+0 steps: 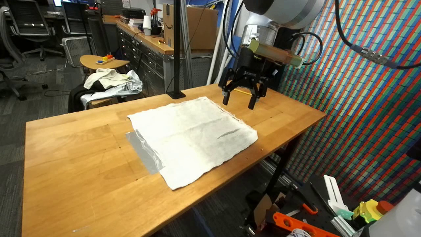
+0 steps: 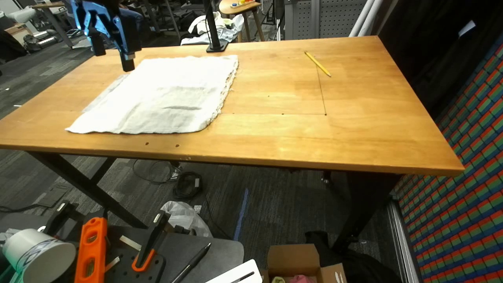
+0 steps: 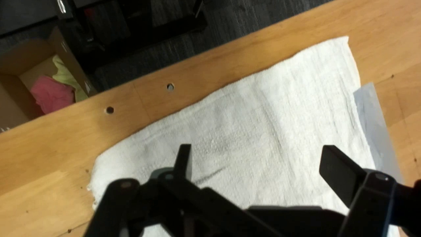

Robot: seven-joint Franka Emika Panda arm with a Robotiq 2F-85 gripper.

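A white cloth [image 1: 189,138] lies spread nearly flat on the wooden table, with a few shallow creases. Grey tape or sheet [image 1: 144,152] sticks out from under one of its edges. My gripper [image 1: 238,106] is open and empty, raised above the tabletop. From the wrist camera, the cloth [image 3: 244,130] spreads below and between the parted fingers, apart from them. In exterior view 2 the gripper [image 2: 113,59] shows at the upper left, over the far side of the cloth [image 2: 160,99]. The black gripper body hides the cloth's lower part in the wrist view.
A yellow pencil [image 2: 318,64] rests on the otherwise bare half of the table [image 2: 368,127]. A black post [image 1: 176,51] stands at the far table edge. Beside the table, below its top, is a cardboard box [image 3: 27,75] holding pink and yellow cloths.
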